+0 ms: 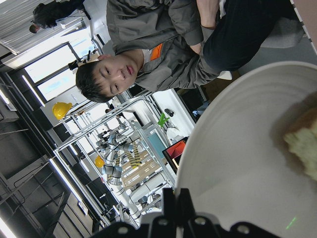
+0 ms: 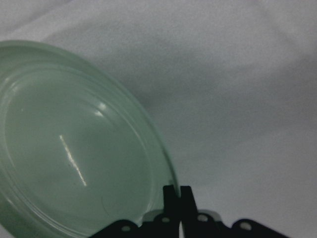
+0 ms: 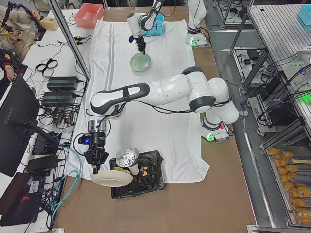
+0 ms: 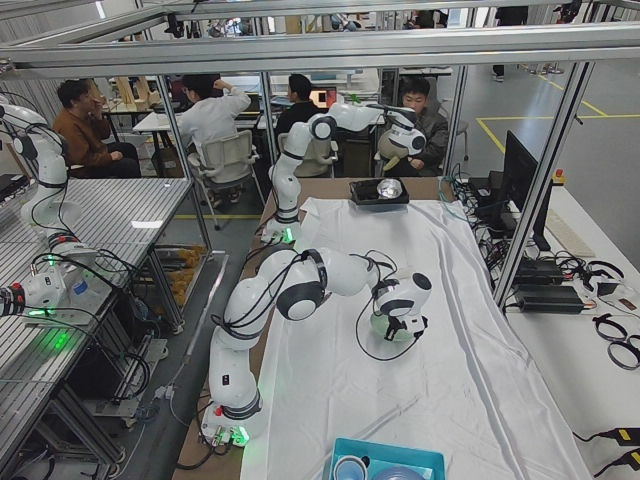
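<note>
My left gripper point(image 3: 96, 162) is shut on the rim of a cream plate point(image 3: 112, 178), tilted over the black-lined tray point(image 3: 150, 177); in the left wrist view a piece of bread point(image 1: 302, 141) lies on the plate's face. A foil-covered container point(image 3: 127, 158) sits in the tray among small scraps. At the far end of the cloth, my right gripper is shut on the rim of a green plate point(image 2: 79, 139), fingertips together at its edge.
A blue bin point(image 4: 385, 455) stands near the right arm's base. The white cloth point(image 3: 146, 126) between the arms is mostly clear. Cables and devices crowd the side table; a seated person is beyond the tray.
</note>
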